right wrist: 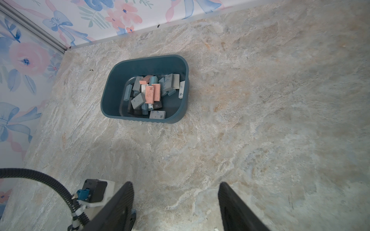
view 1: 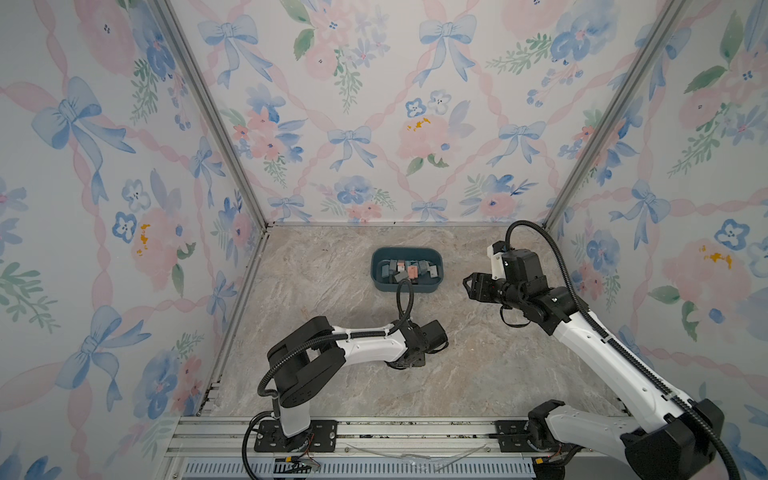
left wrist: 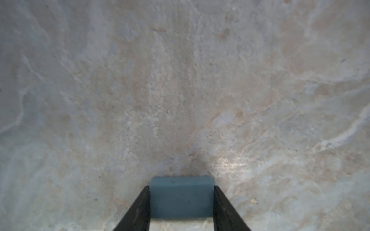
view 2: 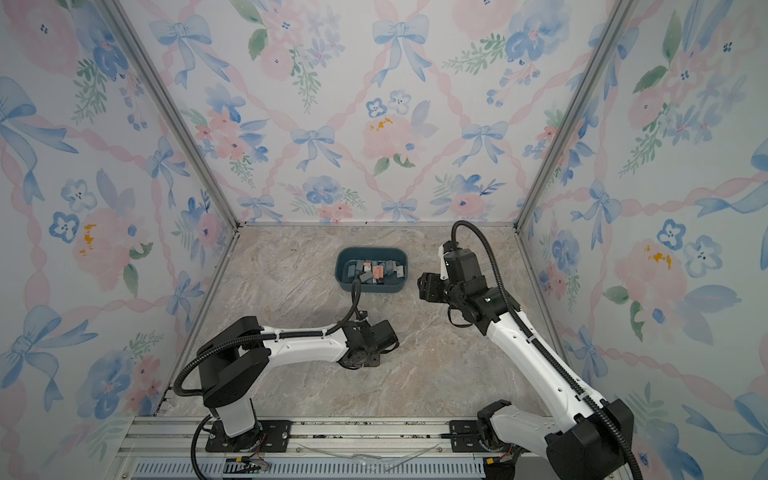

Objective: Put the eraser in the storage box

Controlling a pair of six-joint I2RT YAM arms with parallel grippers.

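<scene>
A blue-grey eraser [left wrist: 181, 197] lies at the bottom of the left wrist view between the fingertips of my left gripper, which touch both its ends low over the tabletop. The teal storage box [right wrist: 109, 90] stands at the back middle, holding several grey, pink and blue erasers [right wrist: 150, 94]. My right gripper hangs to the right of the box in the overhead views, fingers apart with nothing between them.
The marbled table [right wrist: 269, 115] is mostly clear around the box. Patterned walls enclose it at the back and sides. The left arm reaches across the table's front middle, in front of the box.
</scene>
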